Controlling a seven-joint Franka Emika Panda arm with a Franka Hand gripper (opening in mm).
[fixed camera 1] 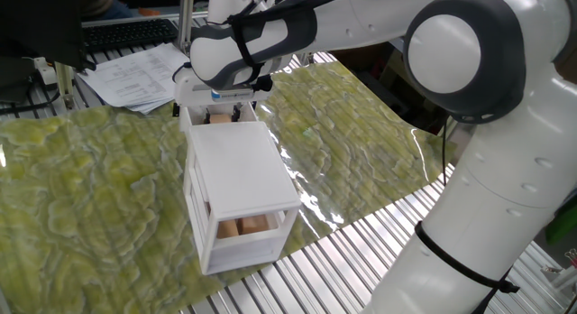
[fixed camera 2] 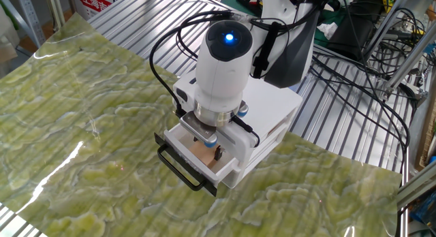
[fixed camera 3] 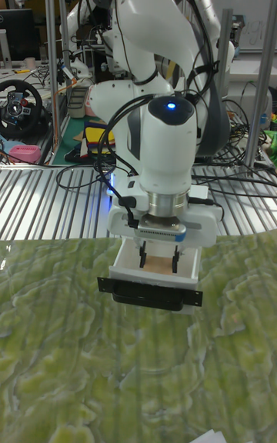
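A white cabinet (fixed camera 1: 243,170) stands on the green marbled sheet, with its white drawer (fixed camera 2: 178,138) pulled out at the front. The drawer has a black handle (fixed camera 3: 148,295). Inside it lies a light brown, wood-coloured object (fixed camera 3: 160,264). My gripper (fixed camera 3: 159,260) points down into the drawer from above. Its dark fingers (fixed camera 2: 218,153) stand apart, one on each side of the brown object. Whether they touch it cannot be made out. More brown pieces (fixed camera 1: 243,227) show through the cabinet's open back.
Papers (fixed camera 1: 135,77) and a keyboard (fixed camera 1: 131,32) lie beyond the sheet. The green marbled sheet (fixed camera 2: 82,128) is clear on both sides of the cabinet. Behind it, the ribbed metal table (fixed camera 3: 41,205) has black cables lying across it near the arm.
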